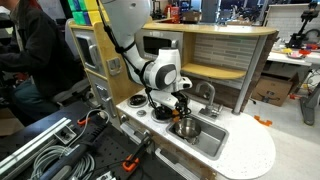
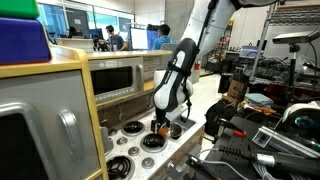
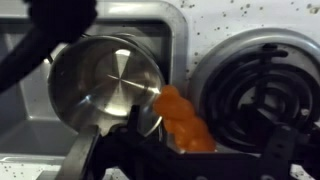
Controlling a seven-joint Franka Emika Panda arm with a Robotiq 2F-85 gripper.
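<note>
A shiny metal pot sits in the sink, open side up; it also shows in exterior view 1 as a pot. In the wrist view, a lumpy orange thing overlaps the edge between pot and burner, between the dark fingers of my gripper. The fingers stand open. Whether either finger touches the orange thing, I cannot tell. From outside, my gripper is low over the counter, between the burner and the pot, and partly hides what lies beneath it.
A black coil burner lies to the right in the wrist view. Other burners are farther along the stove. A faucet rises behind the sink, and a shelf spans above. The round white counter end is clear.
</note>
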